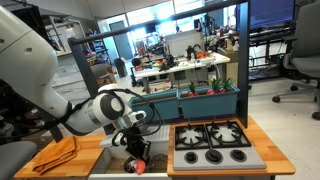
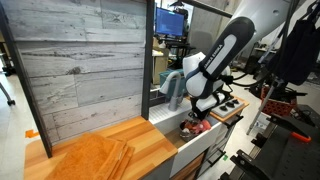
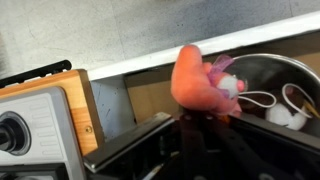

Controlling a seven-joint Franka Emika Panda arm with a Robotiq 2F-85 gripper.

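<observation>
A pinkish-red soft-looking thing (image 3: 195, 82) with a bit of purple wrapping stands out past the fingertips of my gripper in the wrist view. The fingers are shut, and its lower part appears pinched between them, though dark fingers hide most of that spot. In exterior view 1 the same red thing (image 1: 141, 166) shows under the gripper (image 1: 139, 153), over the open drawer. Beside it in the wrist view sits a round metal pot (image 3: 268, 66) with white objects and a thin white loop in it.
The white drawer's wall (image 3: 145, 63) runs close by the gripper. Right of it stands a stove (image 1: 215, 147) with knobs on the wooden counter (image 1: 275, 157). An orange cloth (image 1: 55, 154) lies left. A blue-green planter box (image 1: 195, 107) stands behind.
</observation>
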